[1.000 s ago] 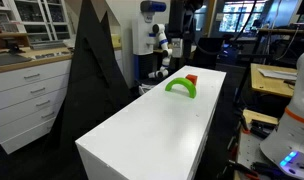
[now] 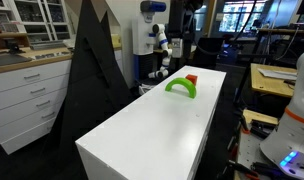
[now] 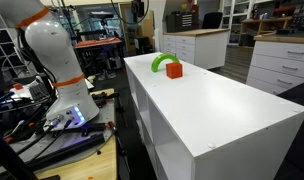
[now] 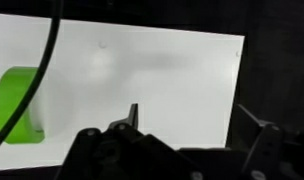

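Note:
A green arch [image 2: 181, 82] stands on the white table [image 2: 142, 130], toward its far end in exterior view 1. Close behind it there is a red block [image 2: 191, 79]. Exterior view 2 has the red block [image 3: 174, 70] in front of the green arch [image 3: 168, 57]. Seen from above in the wrist view, the green arch [image 4: 14, 88] lies at the left edge, outside the fingers. My gripper is open, its dark fingers wide apart and nothing between them. The red block is out of the wrist view.
A black cable [image 4: 40, 73] crosses the left of the wrist view, passing in front of the arch. The near half of the table in exterior view 1 is bare. White drawers [image 2: 30, 100] stand beyond a dark panel [image 2: 95, 65] on the left.

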